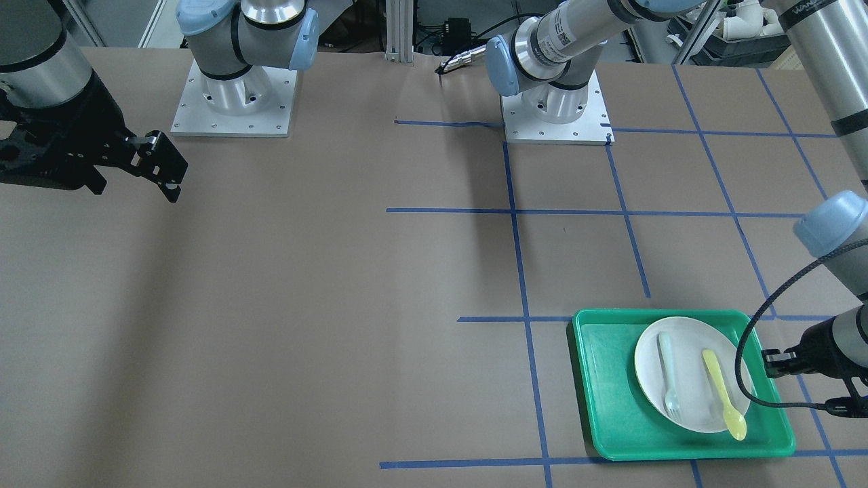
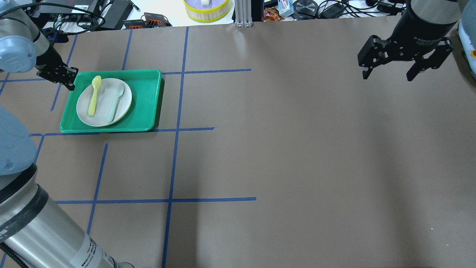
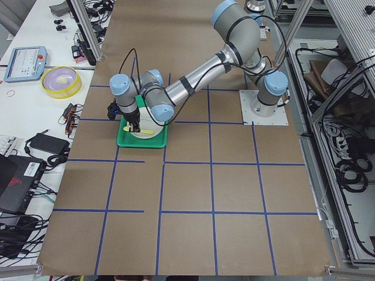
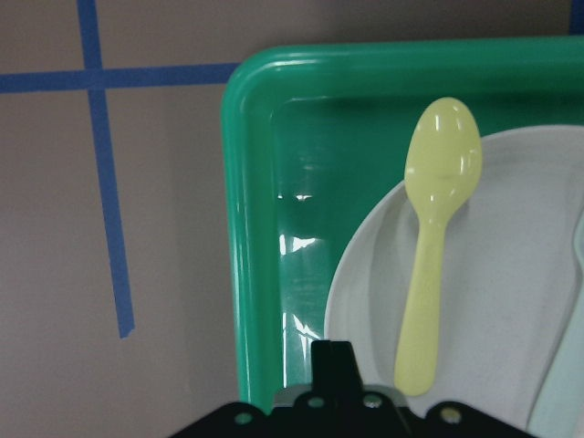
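Observation:
In the front view a green tray [image 1: 602, 407] holds a white plate [image 1: 683, 382] with a yellow spoon [image 1: 724, 394] and a pale mint fork [image 1: 669, 374] on it. My gripper [image 2: 67, 80] is at the tray's edge beside the plate, seen from above. In the wrist view only its dark body shows along the bottom, over the tray edge and plate, with the spoon [image 4: 424, 301] just ahead; whether the fingers are open or shut is unclear.
Another arm's dark end effector [image 2: 401, 53] hangs over the far side of the table. The middle of the taped table [image 2: 312, 147] is clear. Further arm bases stand at the back in the front view.

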